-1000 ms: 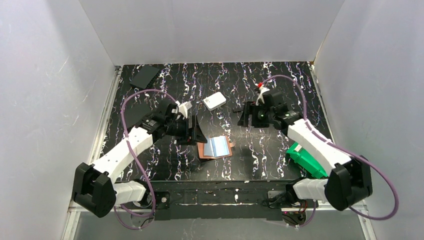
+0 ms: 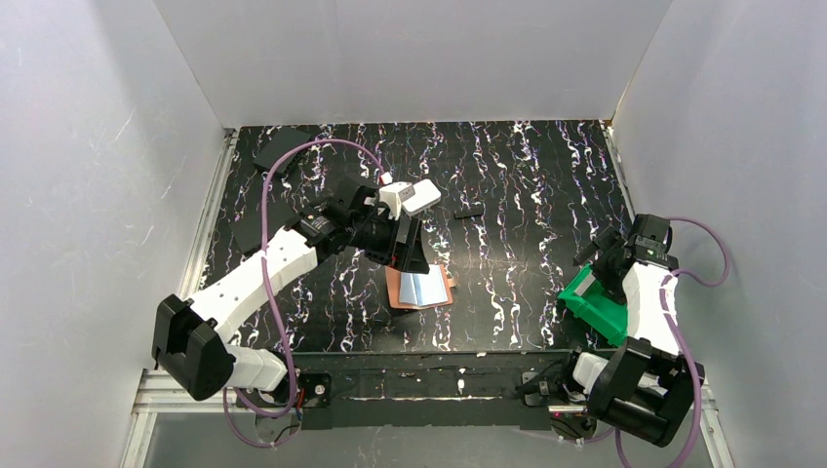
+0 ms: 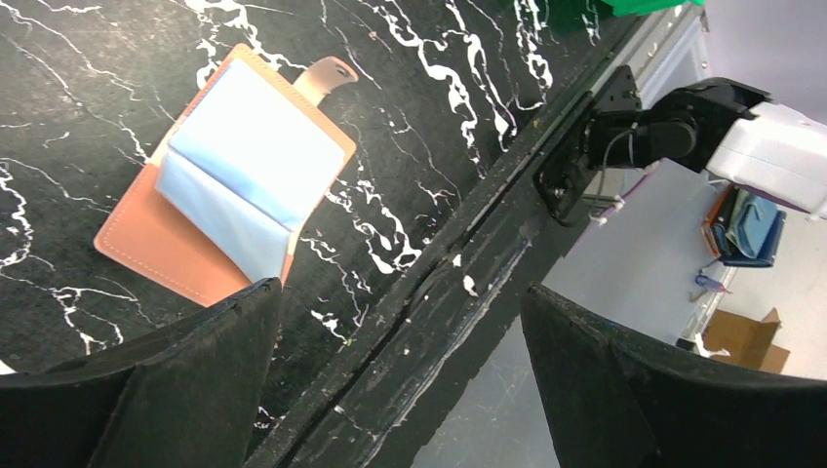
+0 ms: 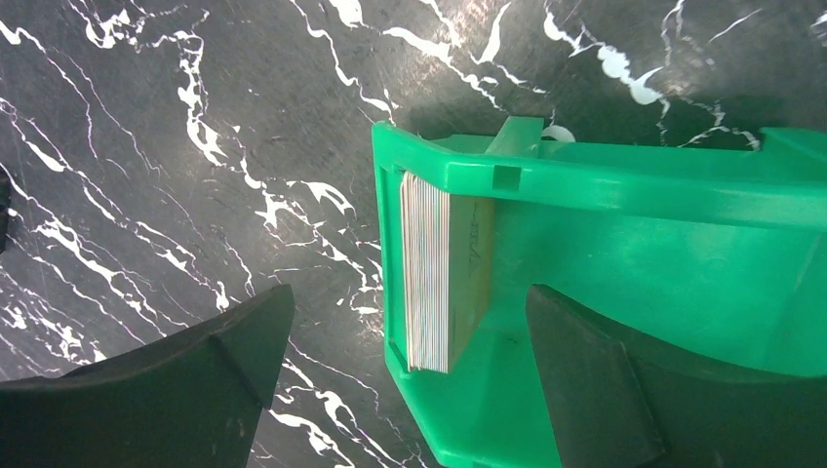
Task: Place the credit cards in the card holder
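Note:
The card holder (image 2: 421,287), tan with pale blue inner leaves, lies spread on the table; its strap (image 3: 327,78) sticks out in the left wrist view. My left gripper (image 2: 413,255) hovers above its back left side, open, with nothing between its fingers. At the table's right, a stack of cards (image 4: 426,273) stands on edge against the end wall of a green basket (image 4: 634,185). My right gripper is above that end of the basket, open. Its fingers straddle the stack with wide room and do not touch it.
A white case (image 2: 422,196) lies behind the left gripper, with a small black object (image 2: 469,212) to its right. Dark flat boxes (image 2: 283,151) are at the back left. Open table lies between holder and basket.
My right arm has moved from mid-table to the right, to the basket. The left gripper has shifted right and slightly back.

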